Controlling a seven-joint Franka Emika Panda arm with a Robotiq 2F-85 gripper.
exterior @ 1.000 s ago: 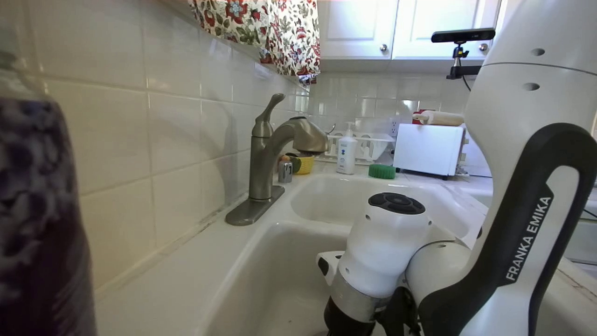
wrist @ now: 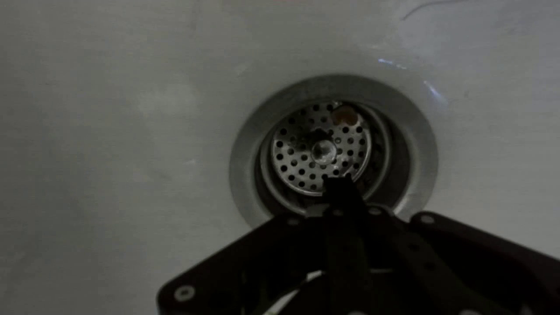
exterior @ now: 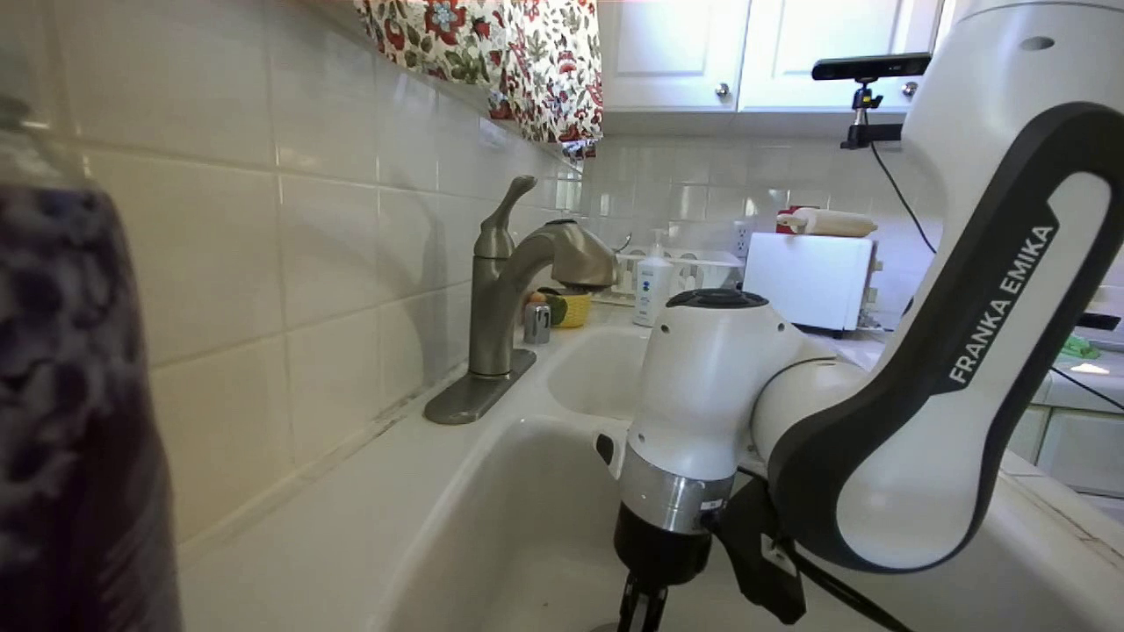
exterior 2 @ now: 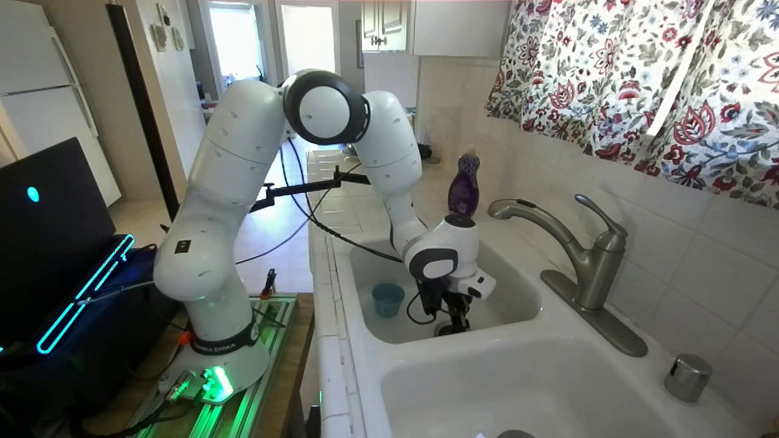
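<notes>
In the wrist view a round metal strainer (wrist: 296, 170) with a small knob (wrist: 323, 152) at its centre lies inside the drain. A brownish scrap (wrist: 344, 115) rests on its holes. My gripper is shut, its dark fingertips together just below the knob in the picture. Nothing shows between them, and the strainer and knob are outside the fingers. Exterior view 2 has the gripper (exterior 2: 458, 321) low in the far basin, over the drain (exterior 2: 443, 330). The fingers (exterior: 640, 606) point down in exterior view 1.
A blue cup (exterior 2: 387, 299) stands in the same basin. The faucet (exterior 2: 584, 259) rises behind the divider, its spout reaching toward the arm. A purple bottle (exterior 2: 464, 186) stands on the counter beyond. The near basin (exterior 2: 504, 383) is empty.
The arm has risen and its wrist has straightened toward vertical. In exterior view 1 the gripper is now higher than it was a second ago. The strainer remains in the drain.
</notes>
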